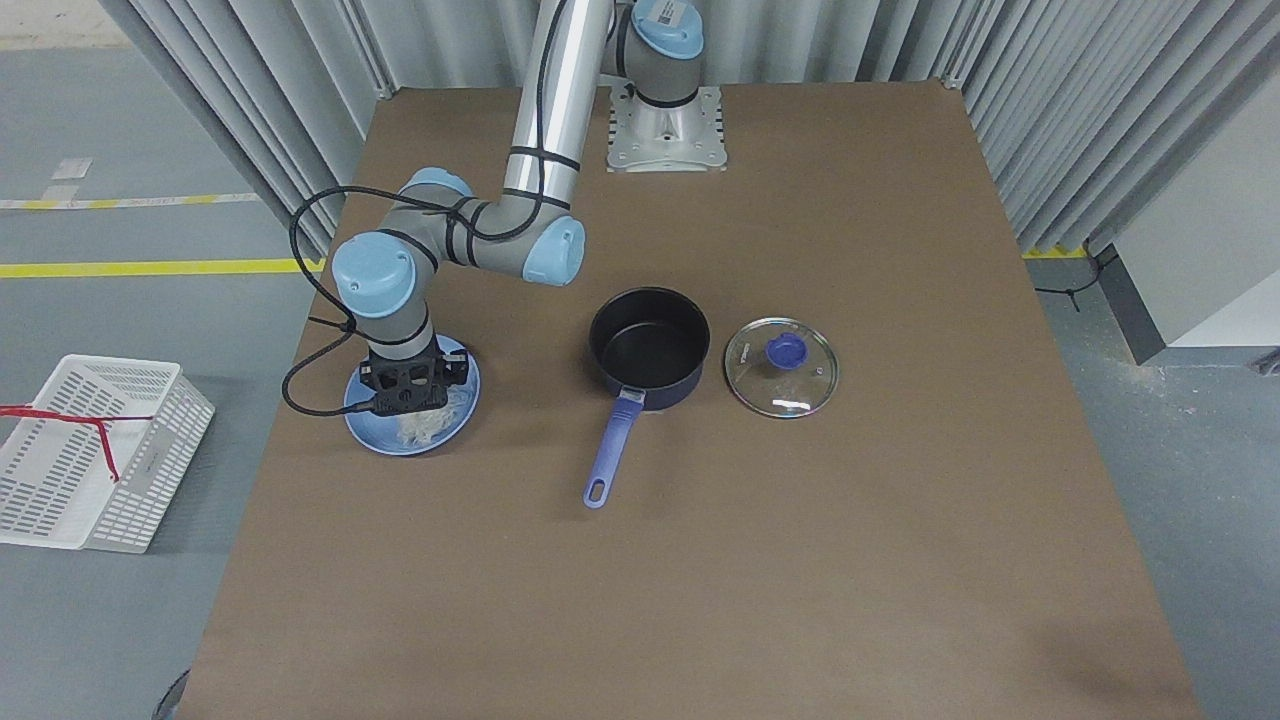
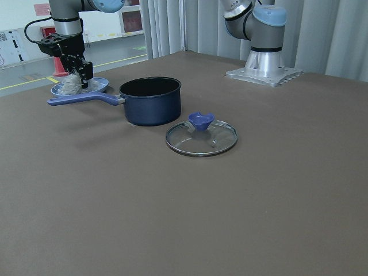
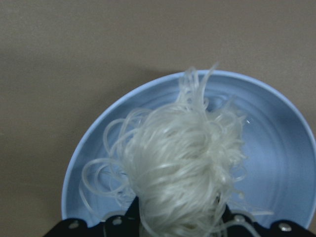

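Observation:
A clump of white translucent noodles (image 3: 177, 163) lies on a blue plate (image 1: 368, 431), filling the lower middle of the wrist view. My gripper (image 2: 79, 77) is down over the plate at the noodles, its tips hidden by the strands, so I cannot tell whether it is open or shut. A dark blue pot (image 1: 648, 336) with a blue handle stands right of the plate in the front view. A glass lid (image 1: 756, 378) with a blue knob lies right of the pot.
The brown table (image 1: 900, 540) is clear in front and to the right. My arm's base (image 1: 666, 138) is at the back. A white perforated basket (image 1: 156, 468) is beyond the left edge, off the table.

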